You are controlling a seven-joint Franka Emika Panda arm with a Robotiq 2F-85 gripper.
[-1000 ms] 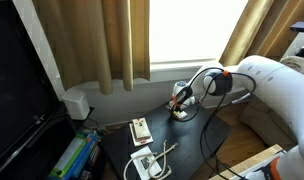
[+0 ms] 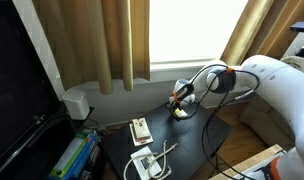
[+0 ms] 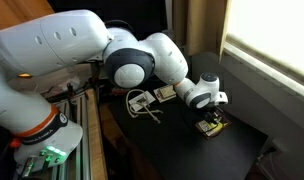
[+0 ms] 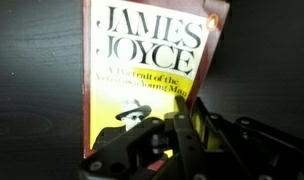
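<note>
A paperback [image 4: 142, 75] with "James Joyce" on its white and yellow cover fills the middle of the wrist view. My gripper is at its lower right edge, shut on that edge of the book. Dark gripper parts cover the lower right corner of the cover. From the second exterior view, the same book [image 3: 213, 127] shows as a small yellow and white patch on the dark table, below the wrist. Its underside is hidden, so I cannot tell whether it rests fully on the table.
Another light-coloured book [image 2: 141, 130] lies to the left on the dark table [image 2: 204, 135]. A white power strip [image 2: 144, 164] with a looping cable lies closer to the front. A window wall stands behind the table. Bare tabletop lies in front of the gripper.
The wrist has shifted very slightly at the book. The other book and the power strip have stayed put.
</note>
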